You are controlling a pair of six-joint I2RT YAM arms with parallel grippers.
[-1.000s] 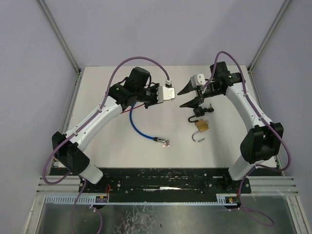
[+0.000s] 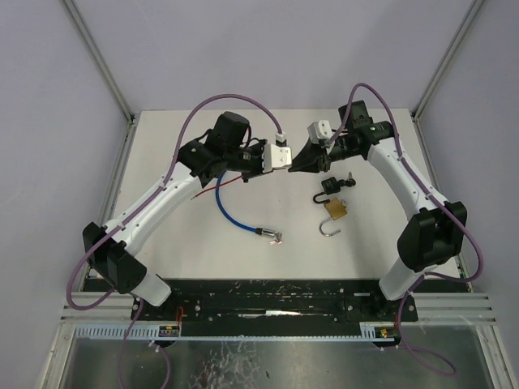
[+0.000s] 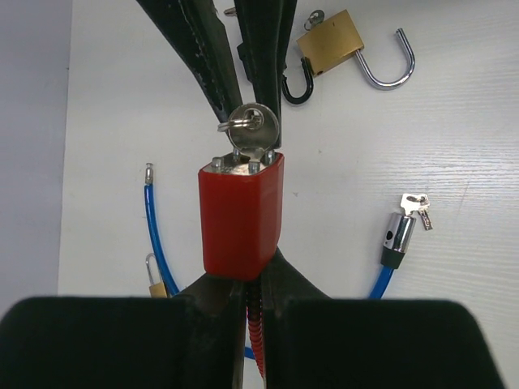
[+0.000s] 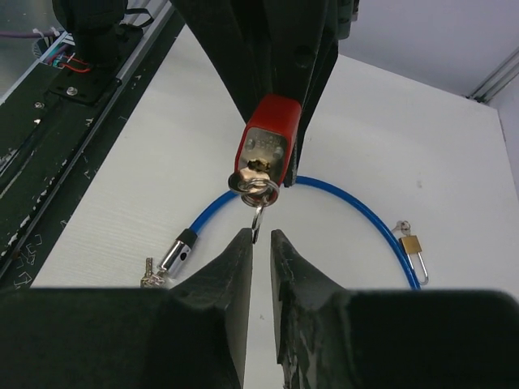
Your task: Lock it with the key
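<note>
My left gripper (image 2: 266, 164) is shut on the red cable right at the red lock body (image 3: 239, 223), which shows upright in the left wrist view with a key (image 3: 254, 128) on a ring at its top. My right gripper (image 2: 298, 166) faces it from the right, fingertips at the key (image 4: 257, 219). In the right wrist view the key lies at the tips of the nearly closed fingers; whether they touch it I cannot tell.
A blue cable lock (image 2: 268, 232) with keys lies below on the white board. A brass padlock (image 2: 336, 209) and a black padlock (image 2: 331, 185) lie to the right. The board's lower middle is largely clear.
My right gripper has moved left to the key at the red lock, and its fingers have drawn together. The left arm is nearly still.
</note>
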